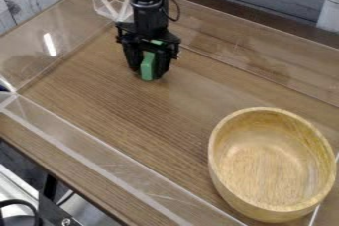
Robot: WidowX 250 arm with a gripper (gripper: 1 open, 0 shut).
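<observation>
My black gripper (149, 46) is down over a green object (151, 58) on the wooden table (106, 111), in the upper middle of the camera view. It is shut on the object, whose upper part and ends are partly hidden by the dark fingers.
A large pale wooden bowl (272, 166) stands at the lower right. A white object (332, 10) is at the top right edge. The middle and left of the table are clear. The table's edge runs along the lower left.
</observation>
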